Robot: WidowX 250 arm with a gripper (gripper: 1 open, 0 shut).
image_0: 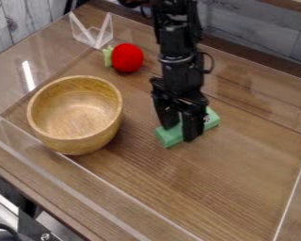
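Observation:
My black gripper [183, 117] reaches down from the top middle onto a green, flat object [175, 134] on the wooden table [229, 188]. Its fingers overlap the object, whose right end also shows past them; whether the fingers hold it or are open is hidden by the dark mass of the gripper.
A yellow bowl [45, 120] stands at the left. A red tomato-like item [127, 56] with a green part lies behind, near a white wire-like object [93, 28]. The table's right and front are clear.

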